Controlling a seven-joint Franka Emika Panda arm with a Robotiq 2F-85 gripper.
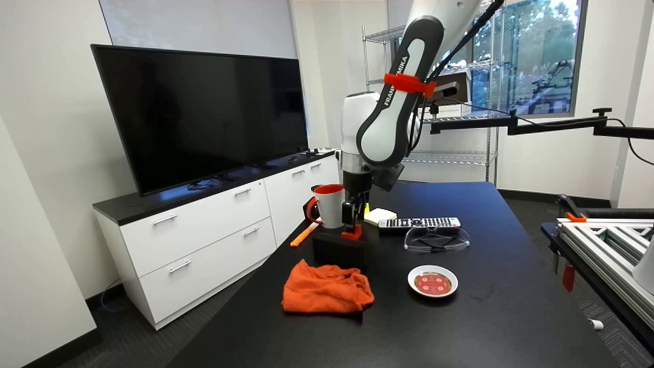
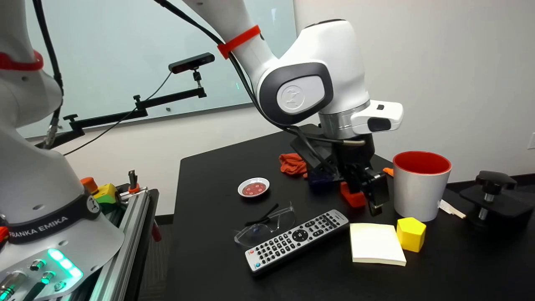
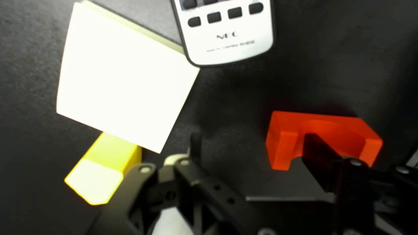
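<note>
A red block with a curved notch lies on the dark table at the right of the wrist view. My gripper is open above the table, its two fingers well apart. The right finger overlaps the notch of the red block in this view; whether they touch I cannot tell. Dark table fills most of the gap, and nothing is gripped. From the second exterior view, the gripper hangs low beside the red block, left of the white mug with its red inside.
A yellow block, a pale note pad and a remote lie close by. Clear glasses, a small dish, a dark box and an orange cloth are farther off. The near table is clear.
</note>
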